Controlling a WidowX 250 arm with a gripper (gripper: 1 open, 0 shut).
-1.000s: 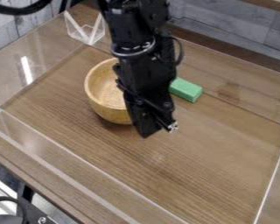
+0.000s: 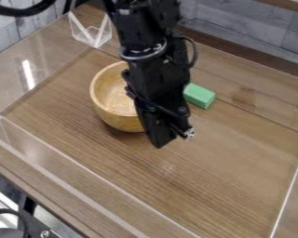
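The black robot arm reaches down from the top centre, its gripper (image 2: 164,130) low over the middle of the wooden table, in front of and partly over a tan round bowl (image 2: 115,99). The gripper looks shut, with nothing visible between its fingers. The arm hides part of the bowl. A small green block (image 2: 199,95) lies to the right, behind the gripper.
The wooden table (image 2: 89,177) is otherwise clear across the front and right. A clear plastic object (image 2: 92,26) stands at the back left. Wooden and grey edges bound the table at the back, and a black cable lies at the lower left.
The arm and gripper have shifted very slightly; the bowl and green block look unmoved.
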